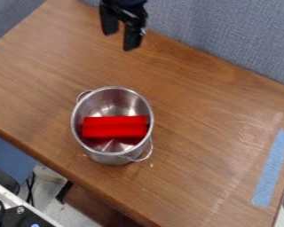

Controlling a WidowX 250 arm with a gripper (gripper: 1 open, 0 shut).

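A steel pot [114, 152] with side handles stands on the wooden table [216, 133], and a red block [114, 126] lies inside it. The dark gripper [122, 35] is at the top centre, above the back of the table and well away from the pot. Its fingers hang apart with nothing visible between them.
A strip of blue tape [272, 166] lies on the right of the table. The table around the pot and to its right is clear. Cables show past the lower-left edge, and a grey wall borders the back right.
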